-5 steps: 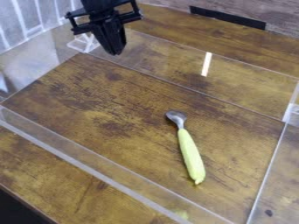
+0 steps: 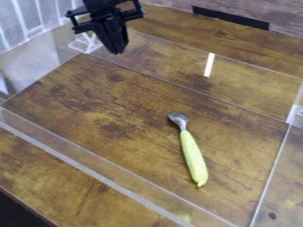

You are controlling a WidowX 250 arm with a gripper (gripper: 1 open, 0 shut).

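My black gripper [image 2: 115,46] hangs at the upper left of the camera view, above the back-left part of a clear-walled enclosure. It looks shut, with nothing visible between its fingers. A utensil with a pale yellow handle [image 2: 192,160] and a small metal head [image 2: 179,118] lies on the wooden floor, right of centre, well apart from the gripper and toward the front.
Clear plastic walls [image 2: 71,156] border the wooden surface [image 2: 101,106] on several sides. The middle and left of the floor are bare. Beyond the back wall is more wood, with a dark vented edge at the top right.
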